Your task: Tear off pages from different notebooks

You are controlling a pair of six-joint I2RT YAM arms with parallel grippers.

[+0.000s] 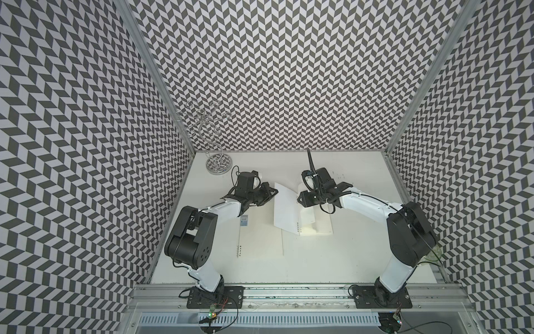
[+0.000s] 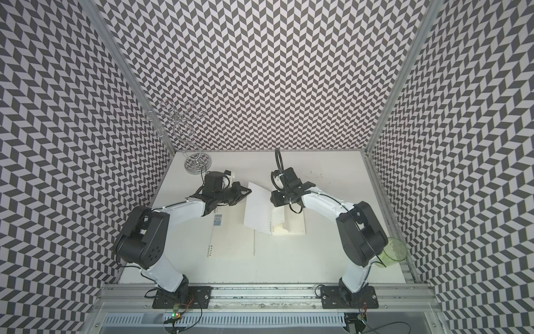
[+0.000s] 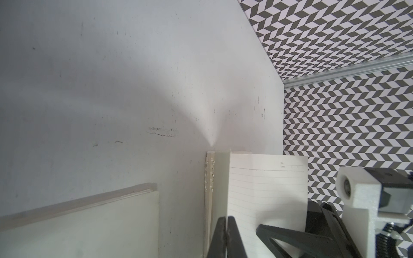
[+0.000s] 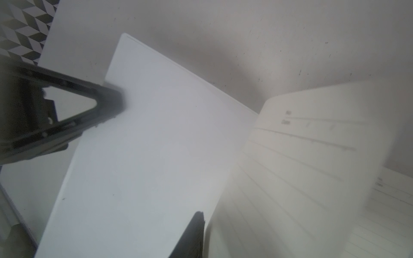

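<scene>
A ring-bound notebook (image 1: 322, 228) lies open right of the table's middle, its blank white cover (image 1: 286, 208) raised to the left. My left gripper (image 1: 275, 191) is shut at the cover's left edge; in the right wrist view its fingertips (image 4: 114, 103) meet that edge. A lined page (image 4: 296, 172) stands bent up beside the cover. My right gripper (image 1: 301, 199) is over the notebook near the rings. One of its fingers (image 4: 191, 236) shows on the cover side of the page; the page hides the other. The fingers look part open around the page.
A second, closed notebook (image 1: 261, 239) with a blue label (image 1: 243, 220) lies to the left, below my left gripper. A metal stand (image 1: 218, 162) is at the back left. A green round object (image 2: 392, 251) sits by the right edge. The table's front is clear.
</scene>
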